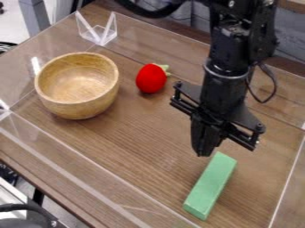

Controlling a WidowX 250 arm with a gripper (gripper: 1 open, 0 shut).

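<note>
The black gripper (217, 130) hangs over the wooden table, pointing down, its fingers apart with nothing visible between them. Just below and in front of it lies a pale green rectangular block (210, 187), set diagonally. A red tomato-like object (152, 77) with a green top lies at upper middle, left of the arm. A wooden bowl (77, 85) stands at the left and looks empty.
The table (95, 160) is clear in the front left and middle. A small clear plastic object (98, 27) sits at the back left. A dark object shows at the lower left edge.
</note>
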